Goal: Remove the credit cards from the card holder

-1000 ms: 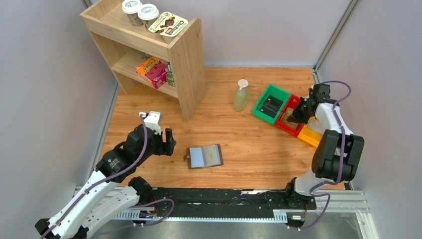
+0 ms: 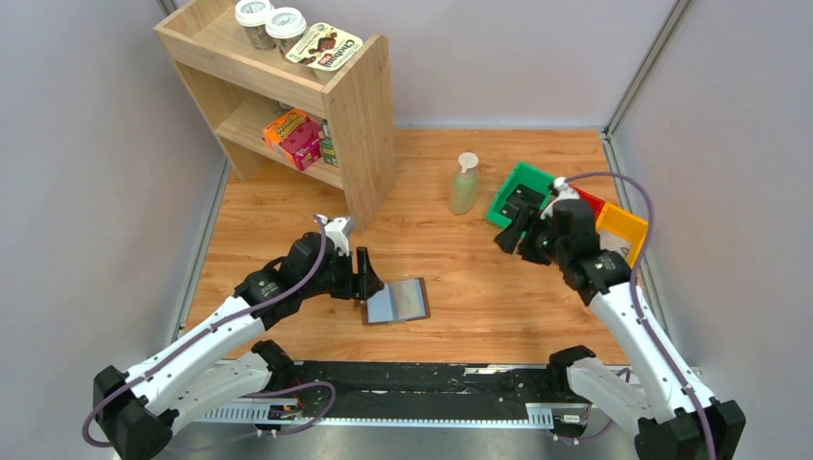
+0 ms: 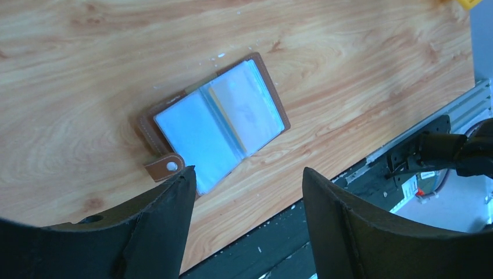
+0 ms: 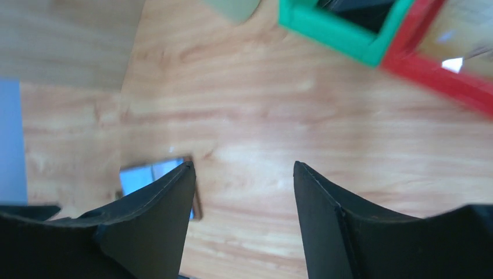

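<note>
The brown card holder (image 2: 423,299) lies opened flat on the wooden table, its pale blue and clear sleeves (image 3: 247,107) facing up. A strap with a snap (image 3: 164,167) sticks out at its left end in the left wrist view. My left gripper (image 2: 374,275) hovers over the holder's left end, open, nothing between its fingers. Over the table in front of the green bin, my right gripper (image 2: 508,244) is open and empty. In the right wrist view the holder (image 4: 152,174) is partly hidden by one finger. I cannot tell whether the sleeves hold cards.
Green (image 2: 499,213), red (image 2: 589,199) and yellow (image 2: 625,225) bins stand at the back right; the right arm partly covers them. A pump bottle (image 2: 463,187) stands left of them. A wooden shelf (image 2: 364,125) rises at the back left. The table's middle is clear.
My left gripper has moved right, reaching over the holder's left end. The right arm has swung left from the red bin to the table before the green bin. The holder has stayed put.
</note>
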